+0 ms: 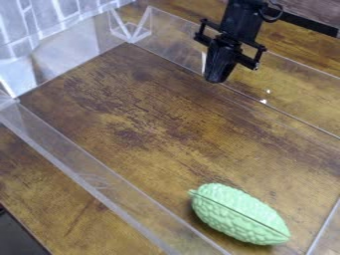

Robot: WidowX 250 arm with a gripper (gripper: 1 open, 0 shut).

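Observation:
My black gripper hangs at the top centre, over the far side of a clear-walled enclosure, shut with nothing visible between its fingers. A pale green, bumpy toy bitter melon lies on the wooden floor near the bottom right, well apart from the gripper.
Transparent walls border the wooden work surface on the sides. A white curtain is at the top left. The middle of the surface is clear.

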